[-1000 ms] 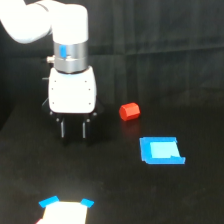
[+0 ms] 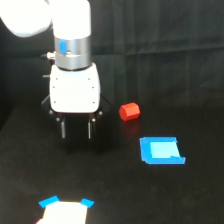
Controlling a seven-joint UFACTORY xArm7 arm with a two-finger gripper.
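Observation:
My gripper [image 2: 77, 130] hangs in the left half of the camera view, its two dark fingers apart. Nothing shows between them, though they are hard to make out against the black surface. To the right of the gripper, clear of it, a small red block [image 2: 129, 111] lies on the dark surface. Farther right and nearer the camera is a pale square edged with blue tape [image 2: 163, 150].
At the bottom edge, partly out of frame, lies a bright white patch [image 2: 65, 213] with pieces of blue tape [image 2: 49, 201] at its corners. Black cloth [image 2: 165, 55] hangs behind. The surface between these things looks clear.
My gripper has shifted slightly to the right, and its fingers look a little farther apart. The red block and the taped squares have not moved.

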